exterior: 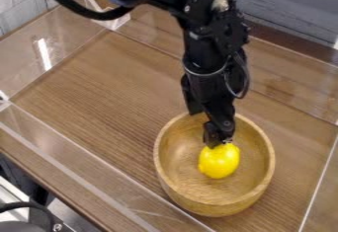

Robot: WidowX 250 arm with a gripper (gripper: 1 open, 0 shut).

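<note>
A yellow round object [219,161], lemon-like, lies in a tan wooden bowl [183,180]. My black gripper [208,127] hangs down from the top of the view into the back of the bowl, just above and behind the yellow object. Its fingertips are dark and overlap one another, and I see nothing held between them; the gap is hard to make out.
The wooden tabletop [93,98] is clear to the left of the bowl and behind it. A table edge with dark items beyond runs along the lower left. A clear rim borders the right side.
</note>
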